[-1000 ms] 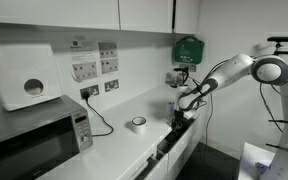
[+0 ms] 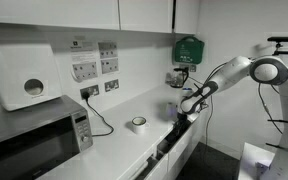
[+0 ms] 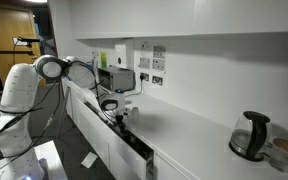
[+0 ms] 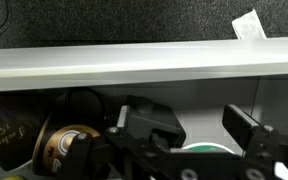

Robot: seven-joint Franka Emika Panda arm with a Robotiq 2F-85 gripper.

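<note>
My gripper is open above an open drawer, its two dark fingers wide apart at the bottom of the wrist view. Between and beyond them lies a black object on the drawer's grey floor. Left of it is a dark round item with an orange label. Part of something with a green and white rim shows below the right finger. In exterior view 2 the gripper reaches down at the long open drawer; its fingertips are hard to make out there.
The drawer's pale front edge runs across the wrist view. A white pot stands on the counter, with a microwave farther left. A kettle sits at the counter's far end. The counter's middle is mostly clear.
The arm has shifted slightly near the drawer, its wrist a little to the right and lower. The pot and the counter items have stayed put.
</note>
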